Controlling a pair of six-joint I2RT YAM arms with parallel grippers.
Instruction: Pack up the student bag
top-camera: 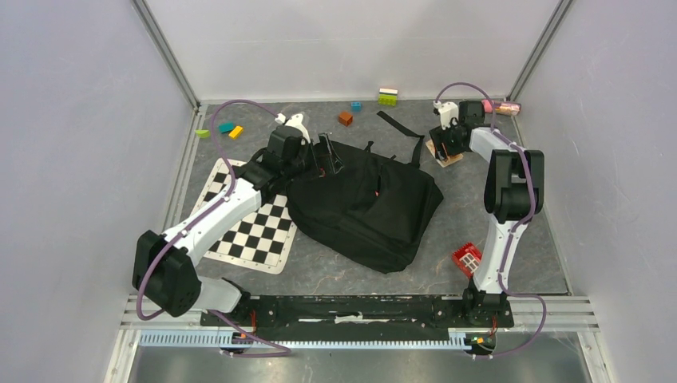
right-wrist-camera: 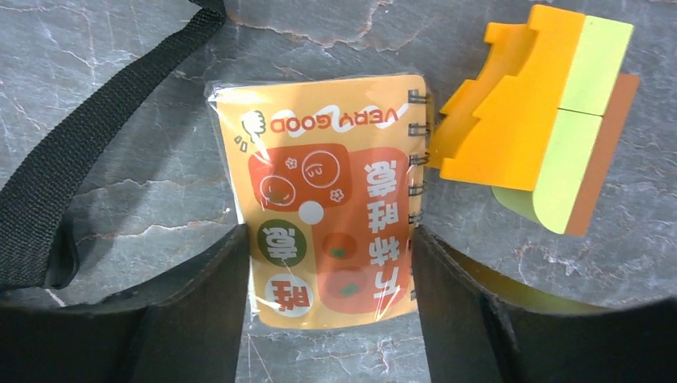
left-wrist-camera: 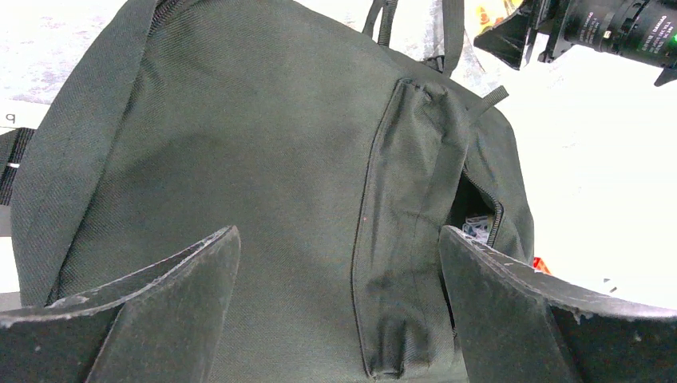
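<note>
The black bag (top-camera: 359, 207) lies mid-table with its straps toward the back; a side pocket (left-wrist-camera: 479, 207) gapes with small items inside. My left gripper (top-camera: 327, 155) stands open above the bag's upper left. At the back right, my right gripper (top-camera: 443, 142) is over an orange spiral notebook (right-wrist-camera: 335, 199) in clear wrap. Its two fingers lie at the notebook's left and right edges; whether they grip it is unclear. An orange and green block toy (right-wrist-camera: 531, 120) lies beside the notebook, and a black strap (right-wrist-camera: 104, 120) to its left.
A checkered board (top-camera: 247, 247) lies left of the bag, small coloured blocks (top-camera: 346, 118) along the back, a pink bottle (top-camera: 508, 107) at the back right, and a small red plastic piece (top-camera: 467, 257) at the front right. The right-middle floor is mostly clear.
</note>
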